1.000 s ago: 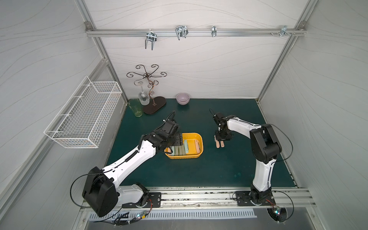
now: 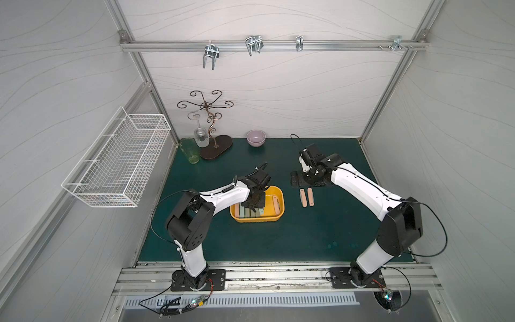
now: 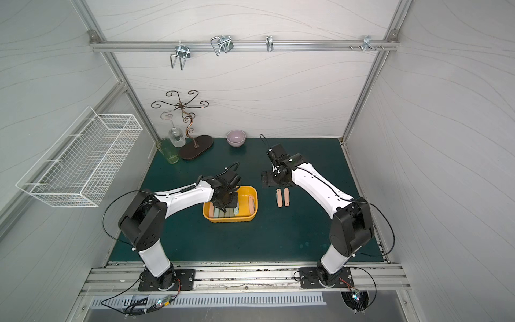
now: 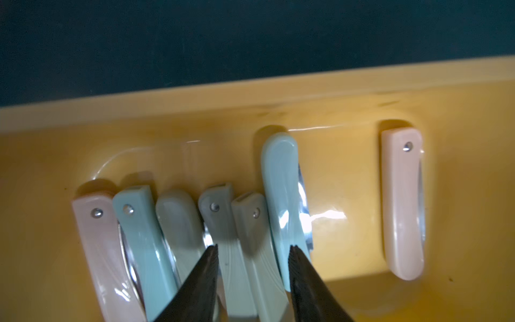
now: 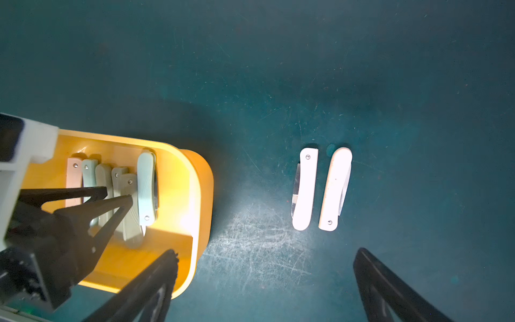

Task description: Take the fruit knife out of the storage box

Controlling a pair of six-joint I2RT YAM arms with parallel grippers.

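The yellow storage box [image 2: 276, 217] holds several folding fruit knives lying side by side. In the left wrist view a pink knife [image 4: 403, 204] lies apart on the right, a pale blue knife [image 4: 284, 198] stands out near the middle, and grey knives [image 4: 257, 247] lean beside it. My left gripper is over the box, its fingers parted, with the grey and pale blue knives beneath; whether it touches them I cannot tell. Two pink-handled knives, a left one [image 5: 304, 187] and a right one [image 5: 335, 187], lie on the table. Above them my right gripper hangs open and empty.
A lilac bowl [image 2: 256, 138], a green glass [image 2: 190, 150] and a scrolled metal stand [image 2: 216, 146] occupy the back left. A white wire basket [image 2: 120, 161] hangs on the left wall. The table's front and right are clear.
The left arm has folded in, bringing its gripper rightward over the box's middle and lower. The right arm has pulled up and back from the two table knives, uncovering them.
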